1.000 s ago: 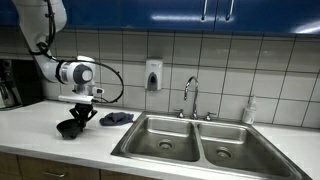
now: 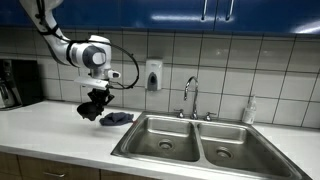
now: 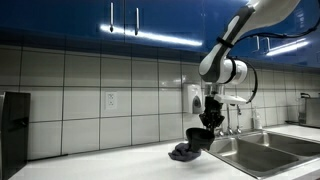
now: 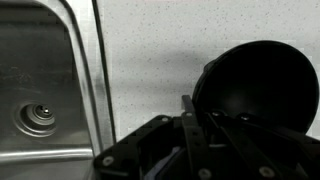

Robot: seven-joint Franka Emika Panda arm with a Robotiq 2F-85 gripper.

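A black round vessel (image 2: 92,109), like a cup or small bowl, hangs above the left counter. My gripper (image 2: 101,93) is shut on its rim. In exterior view 2 the vessel (image 3: 199,138) appears tilted, close to the dark cloth (image 3: 184,153). From the wrist, the vessel's dark opening (image 4: 265,80) fills the right side, with the gripper at its near left edge. The fingers are black against black, so their exact contact is hard to make out. The same cloth (image 2: 117,119) lies crumpled on the counter left of the sink.
A double steel sink (image 2: 205,141) with a tall faucet (image 2: 193,92) is set into the counter right of the cloth. A soap dispenser (image 2: 154,75) hangs on the tiled wall. The counter's left part (image 2: 40,122) has a black coffee maker standing on it.
The black vessel has risen with my gripper and moved right toward the cloth and sink. The cloth has stayed in place.
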